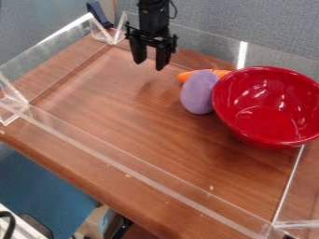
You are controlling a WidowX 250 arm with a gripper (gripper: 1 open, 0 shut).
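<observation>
My black gripper hangs at the back of the wooden surface, its two fingers apart with nothing visible between them. To its lower right, a purple eggplant-like object lies on the wood, with an orange carrot-like object partly hidden behind it. A large red bowl stands at the right, beside the purple object.
Clear plastic walls edge the wooden work surface. The left and middle of the surface are mostly bare. A dark blue item is at the back-left corner.
</observation>
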